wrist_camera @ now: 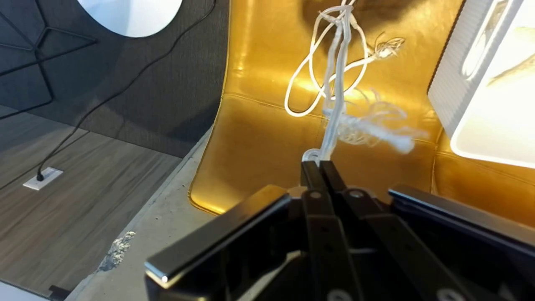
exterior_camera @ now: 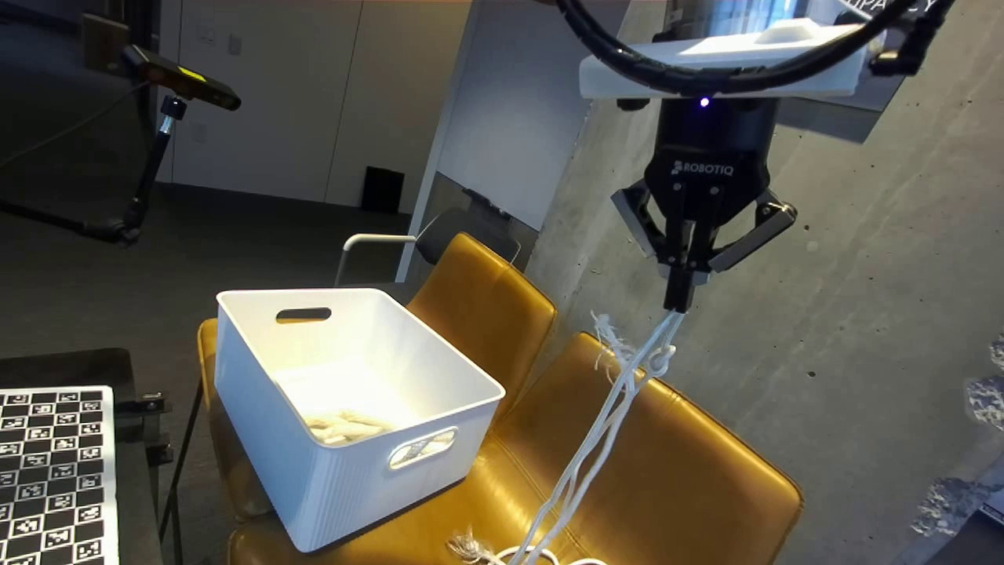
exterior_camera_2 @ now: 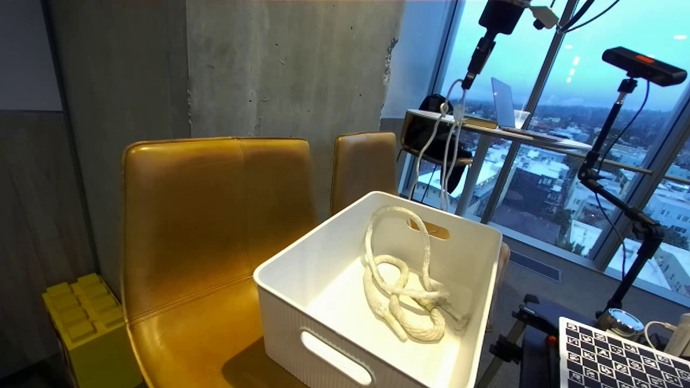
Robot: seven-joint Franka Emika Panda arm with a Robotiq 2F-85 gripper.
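Observation:
High above the tan chair, my gripper (exterior_camera: 678, 309) is shut on a thin white rope (exterior_camera: 602, 414). Strands hang from its fingertips, and in the wrist view the rope (wrist_camera: 335, 115) trails down to loops and a frayed end on the chair seat (wrist_camera: 271, 145). Another frayed end, blurred, dangles just below the fingers. A white bin (exterior_camera: 282, 452) stands to the left of the hanging rope in exterior view 1. Inside the bin lies a thicker cream rope (exterior_camera_2: 414, 294), coiled, as exterior view 2 shows.
A grey concrete wall (exterior_camera: 875, 282) rises behind the chairs. A camera on a stand (exterior_camera_2: 647, 68) and a checkered board (exterior_camera: 56, 471) are off to the bin's other side. Part of the bin floor (exterior_camera_2: 336, 291) is bare.

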